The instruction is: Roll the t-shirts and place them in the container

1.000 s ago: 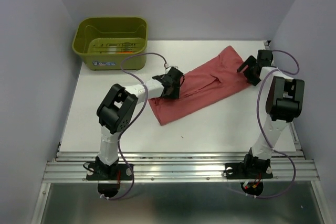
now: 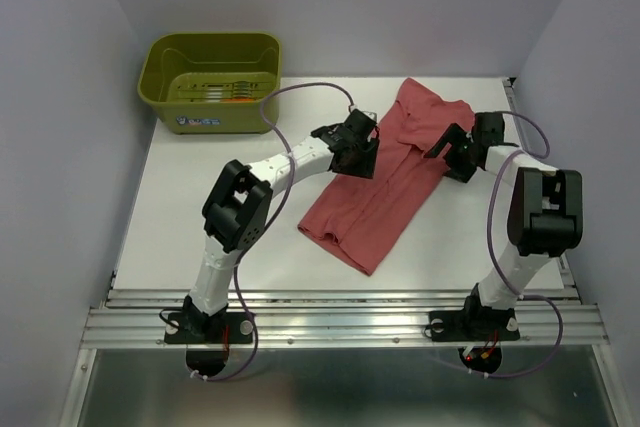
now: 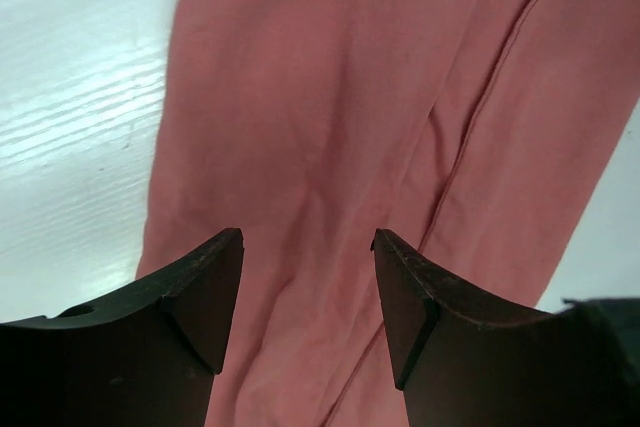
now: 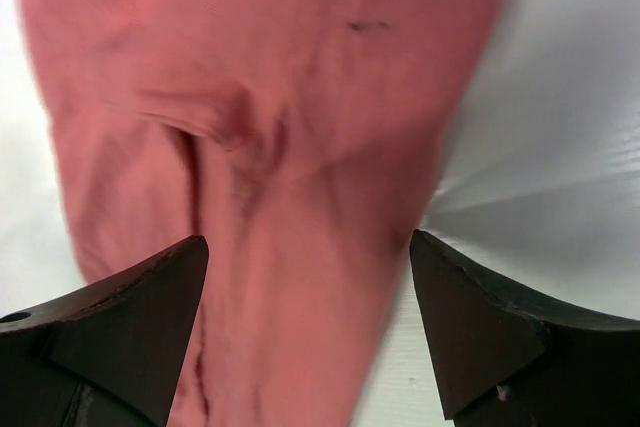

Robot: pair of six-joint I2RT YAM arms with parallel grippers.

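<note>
A red t-shirt (image 2: 385,192), folded into a long strip, lies slantwise on the white table from front left to back right. My left gripper (image 2: 372,169) is over the strip's left side near its middle. In the left wrist view its two fingers stand apart above the cloth (image 3: 290,117), with folds running lengthwise beneath. At the strip's right edge is my right gripper (image 2: 446,162), also open. The right wrist view shows the cloth (image 4: 310,197) between and beyond its spread fingers, with a bunched fold near the centre.
An olive-green basket (image 2: 160,82) stands at the back left of the table (image 2: 190,212). The table is bare to the left of the shirt and at the front right. Grey walls close in the sides and back.
The shirt has turned to a steeper slant and lies flatter than a second ago. Lately the left gripper moved right over it, while the right came forward and left along its edge.
</note>
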